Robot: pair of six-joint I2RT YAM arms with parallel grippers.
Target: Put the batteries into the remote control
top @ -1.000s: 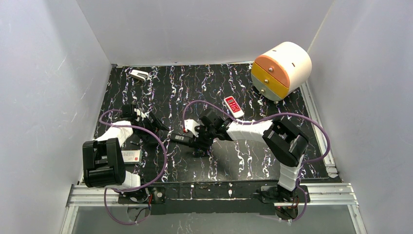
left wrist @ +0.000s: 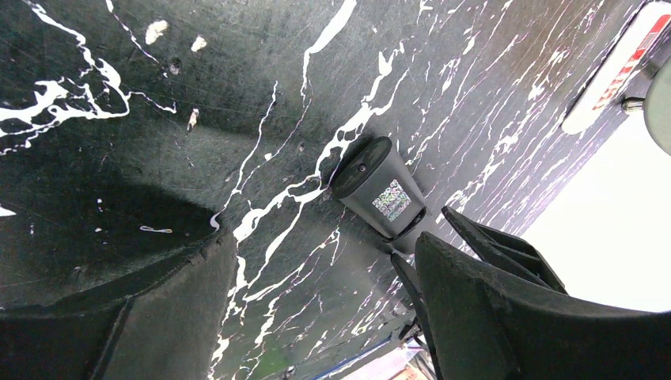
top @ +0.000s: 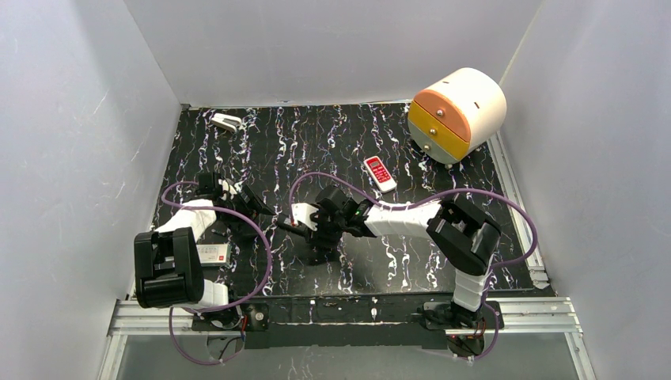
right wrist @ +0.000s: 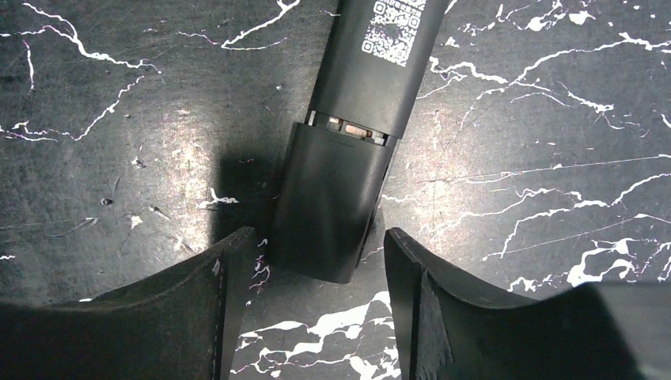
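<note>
A black remote [right wrist: 380, 55] with a white code label lies on the marble table, its back cover [right wrist: 323, 198] slid partly down, exposing a narrow slot with metal contacts. My right gripper is open around the cover's lower end, its fingers apart from it. In the left wrist view the remote [left wrist: 372, 178] lies beyond my left gripper, which is open with nothing between its fingers; the right gripper's fingers partly hide the remote's far end. I cannot make out loose batteries.
A flat white-and-silver box [top: 213, 254] sits at front left, a red-faced calculator [top: 379, 173] right of centre, a rounded drawer cabinet [top: 456, 115] at back right, and a small white object [top: 226, 122] at back left. The back middle is clear.
The right arm has shifted slightly left and toward the front over the remote. The left arm has moved very slightly toward the front.
</note>
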